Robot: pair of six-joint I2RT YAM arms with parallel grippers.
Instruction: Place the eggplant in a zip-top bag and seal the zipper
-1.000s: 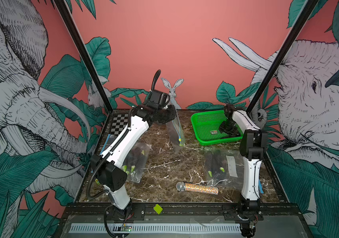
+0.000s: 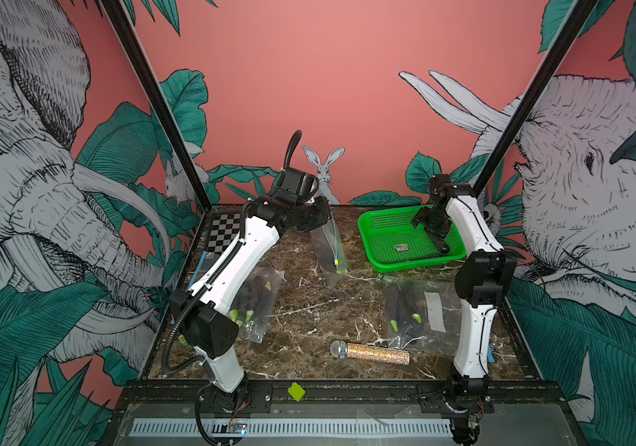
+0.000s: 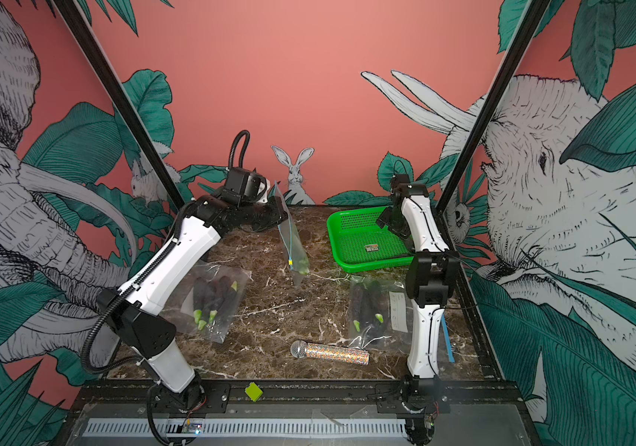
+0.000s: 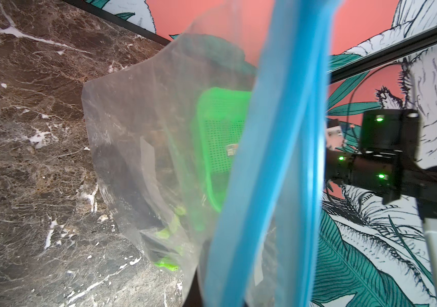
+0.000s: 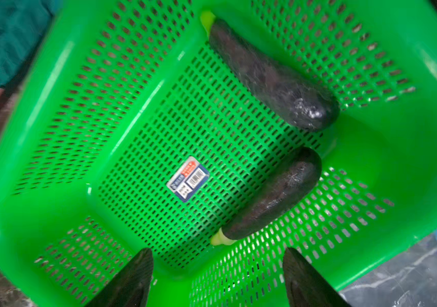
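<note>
My left gripper (image 2: 321, 217) is shut on a clear zip top bag (image 3: 290, 238), which hangs above the table, its blue zipper (image 4: 264, 168) filling much of the left wrist view; green eggplant stems show through its plastic, and the fingertips are mostly hidden. My right gripper stands open over the green basket (image 5: 39, 117), nothing between its fingers. Two dark eggplants lie in the basket, one (image 5: 274, 76) along the right side, one (image 5: 274, 194) nearer the fingers.
Bags of eggplants lie front left (image 3: 214, 297) and front right (image 3: 370, 312). A glittery microphone (image 2: 370, 353) lies at the front middle. Bare marble shows in the middle of the table.
My right gripper has risen from down inside the basket to above it. The left arm and hanging bag look nearly unchanged.
</note>
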